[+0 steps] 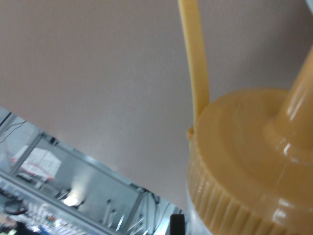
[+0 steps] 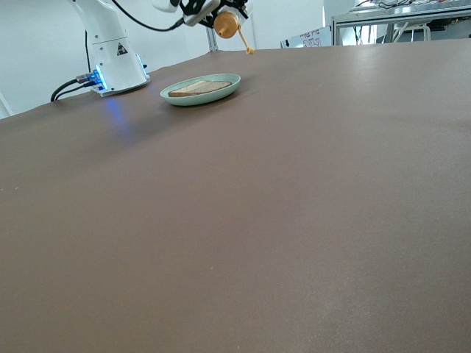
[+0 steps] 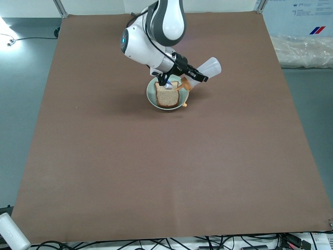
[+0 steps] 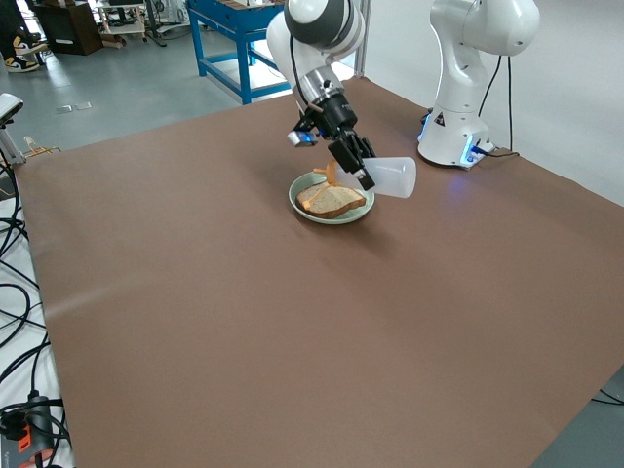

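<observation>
A slice of bread (image 3: 165,96) lies on a pale green plate (image 2: 221,95) at the back of the table. Above it my gripper (image 3: 193,75) is shut on a translucent squeeze bottle (image 4: 390,177), held tilted on its side. Its orange cap (image 2: 227,26) has a spout and a dangling strap (image 1: 195,58). The cap fills the lower right of the wrist view, where the fingers are mostly out of sight. The bread also shows below the cap in the right camera view.
The brown table (image 3: 166,172) is otherwise clear. My white arm base (image 4: 453,136) with cables stands at the table's edge. A metal frame and equipment lie beyond the table.
</observation>
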